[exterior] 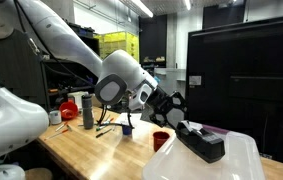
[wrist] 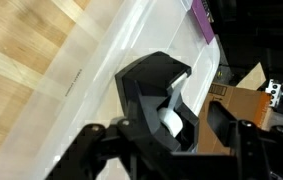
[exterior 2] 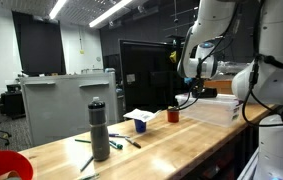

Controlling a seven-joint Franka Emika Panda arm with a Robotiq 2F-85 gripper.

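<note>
A black open box (exterior: pixel 203 147) sits tilted in the pale translucent bin (exterior: pixel 243 165). In the wrist view, the black box (wrist: pixel 143 72) lies beneath my gripper, and a white item (wrist: pixel 169 121) shows inside it. The dark fingers (wrist: pixel 226 125) stand apart, one on each side of this white item. Whether they touch it is unclear. Seen from exterior view 1, the gripper (exterior: pixel 175 108) is at the upper left end of the box, partly lost against the dark background.
A red cup (exterior: pixel 160 140) and a blue cup (exterior 2: pixel 140 126) stand on the wooden table (exterior 2: pixel 166 150). Left of them are a dark bottle (exterior 2: pixel 99 130), several tools and a red bowl (exterior 2: pixel 6 164). A purple item (wrist: pixel 203 20) lies in the bin.
</note>
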